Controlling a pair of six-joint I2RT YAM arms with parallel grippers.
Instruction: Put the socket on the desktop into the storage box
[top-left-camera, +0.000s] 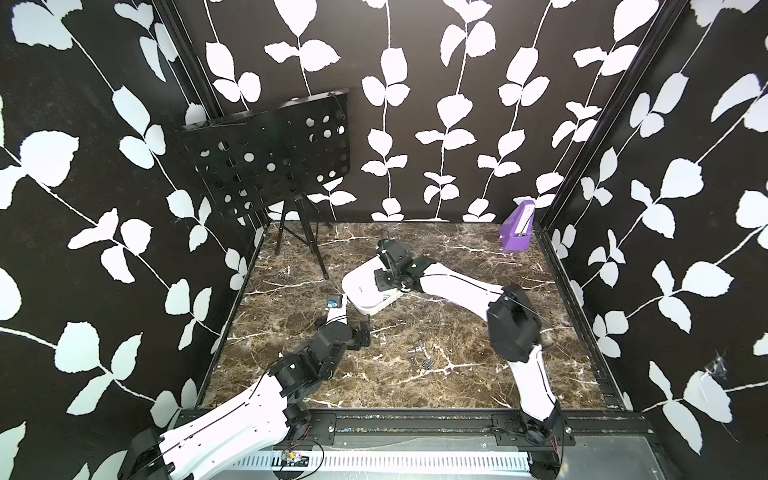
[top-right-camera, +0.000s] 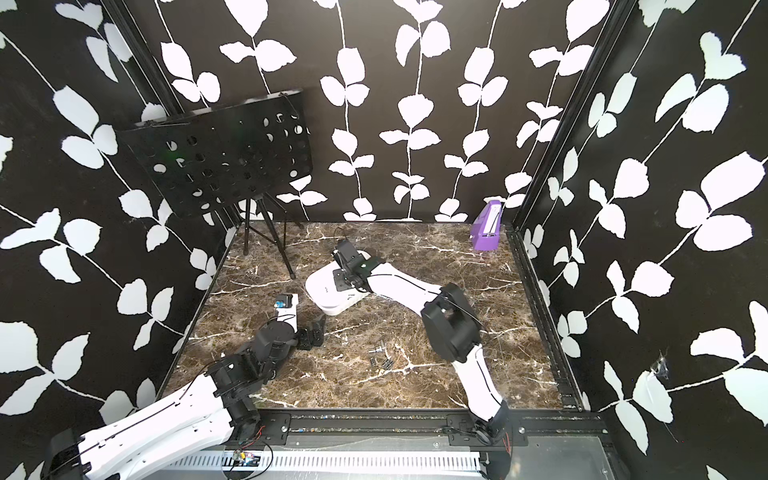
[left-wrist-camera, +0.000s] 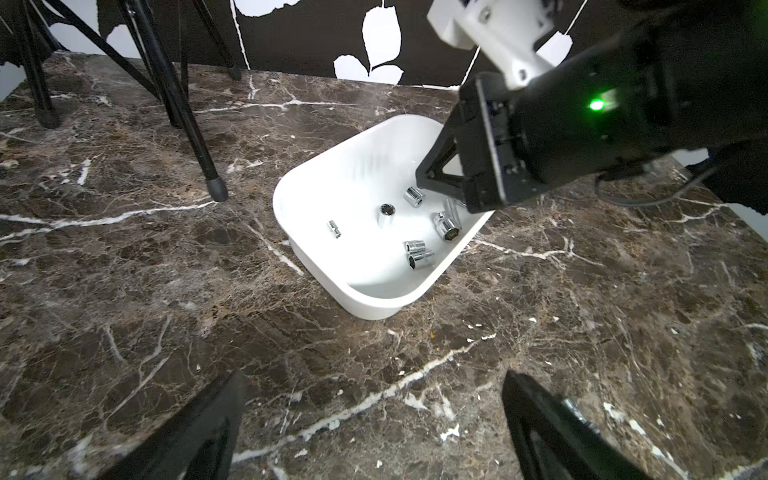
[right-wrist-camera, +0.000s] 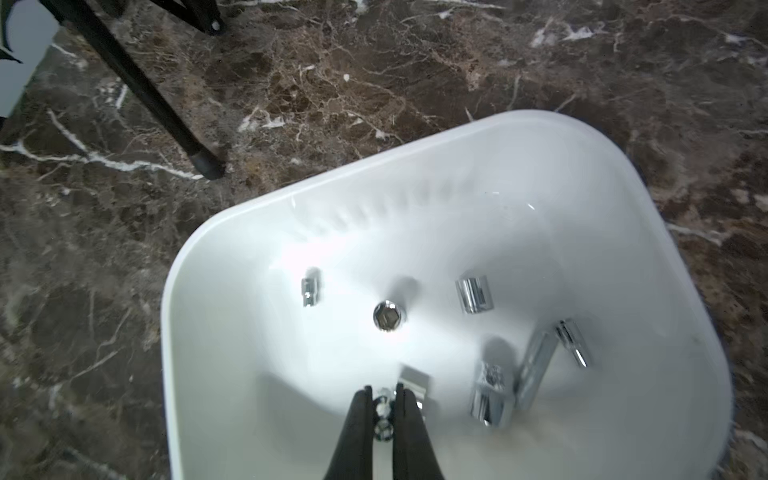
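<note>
The white storage box (top-left-camera: 357, 289) sits mid-table, holding several chrome sockets, such as an upright one (right-wrist-camera: 387, 316) and one lying on its side (right-wrist-camera: 473, 294). My right gripper is over the box, its fingertips close together, with shiny metal visible at or behind them; I cannot tell whether it is held. My left gripper stands open in front of the box, nothing visible between its fingers. More small sockets (top-left-camera: 420, 356) lie on the table in front of the box.
A black music stand (top-left-camera: 268, 160) with tripod legs stands behind and left of the box. A purple metronome (top-left-camera: 516, 228) stands at the back right. The marble table's right and back parts are largely clear.
</note>
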